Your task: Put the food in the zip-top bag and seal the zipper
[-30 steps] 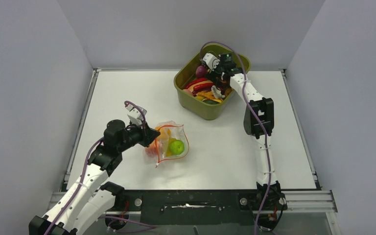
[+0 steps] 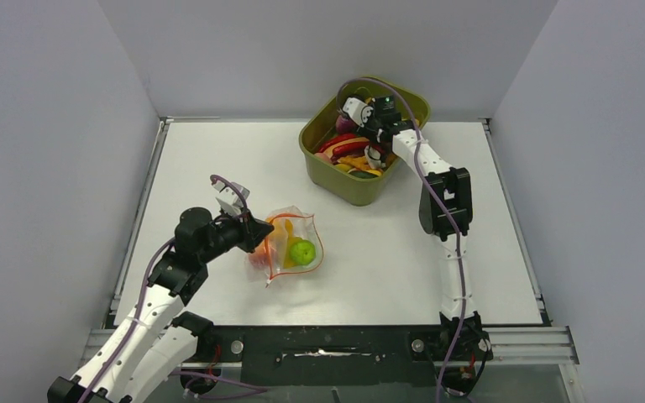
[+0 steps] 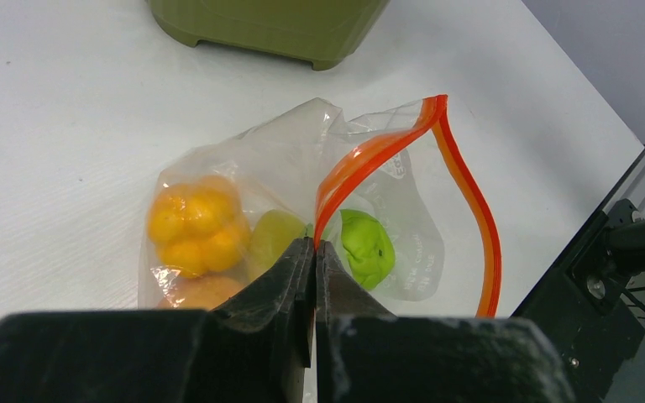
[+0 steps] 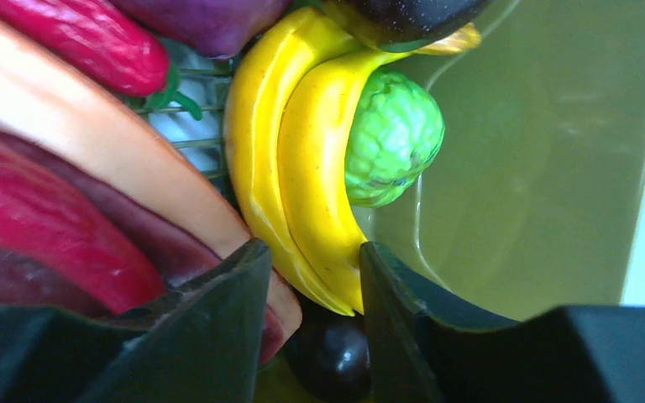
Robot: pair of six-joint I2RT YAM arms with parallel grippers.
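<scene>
A clear zip top bag (image 2: 290, 214) with an orange zipper (image 3: 369, 159) lies at the table's front left, holding orange and yellow food, a pale green piece and a green one (image 3: 365, 248). My left gripper is shut at the zipper's edge, the bag's mouth arched beside it. The green bin (image 2: 336, 185) at the back holds bananas (image 4: 319, 168), red peppers (image 4: 59, 227), a green vegetable (image 4: 393, 134), eggplants and other food. My right gripper is inside the bin, part open, its fingertips over the lower end of the bananas.
The white table (image 2: 369, 277) is clear between bag and bin and at the left back. Grey walls (image 2: 596, 201) enclose the sides and back; a dark rail runs along the front edge.
The right gripper has shifted slightly toward the front and left within the bin. The left arm has moved very slightly; the bag is almost unchanged.
</scene>
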